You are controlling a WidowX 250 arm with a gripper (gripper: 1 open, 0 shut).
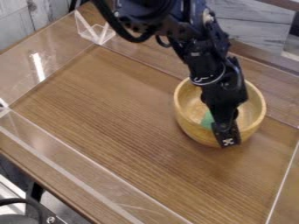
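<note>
A yellow bowl (187, 109) sits on the wooden table (100, 131) at the right of the camera view. My black gripper (225, 127) reaches down from the top into the bowl, at its front right part. A green object (208, 121) lies inside the bowl, largely hidden behind the gripper. I cannot tell whether the fingers hold anything or how far apart they stand.
The left and front of the table are clear. A clear plastic object (96, 28) stands at the far upper left, and a pale grey board runs along the back right.
</note>
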